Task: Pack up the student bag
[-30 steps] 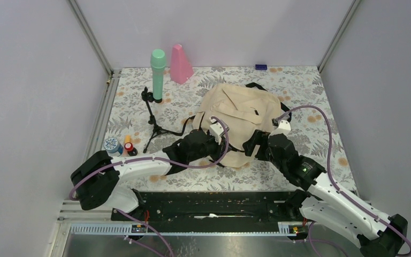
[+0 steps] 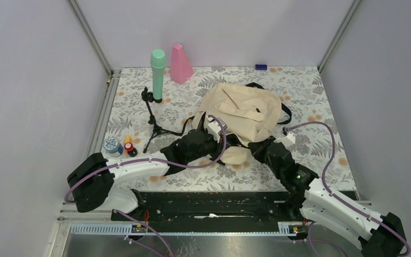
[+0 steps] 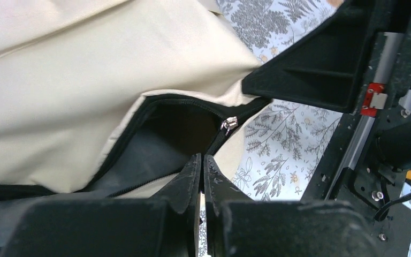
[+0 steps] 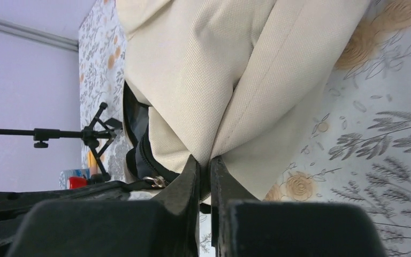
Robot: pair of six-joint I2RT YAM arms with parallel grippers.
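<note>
The beige bag (image 2: 241,110) lies flat on the table with its black-lined, zippered mouth (image 3: 166,128) facing the front, partly open. In the left wrist view a silver zipper pull (image 3: 229,124) sits near the mouth's right corner. My left gripper is shut at the mouth's lower edge; whether thin cloth is pinched there is hidden. Beige cloth folds run between the fingers of my right gripper, which is shut on the bag at the right side of the mouth. The inside of the bag looks dark, with no contents visible.
Left of the bag stand a black tripod (image 2: 154,120), a green bottle (image 2: 158,75) and a pink case (image 2: 180,64). Small jars (image 2: 112,145) sit at the left edge. A dark blue box (image 2: 260,67) lies at the back. Table to the bag's right is clear.
The right gripper has turned and come down slightly toward the front, and has closed on the bag's edge. The left gripper has shifted only a little. The other objects have stayed put.
</note>
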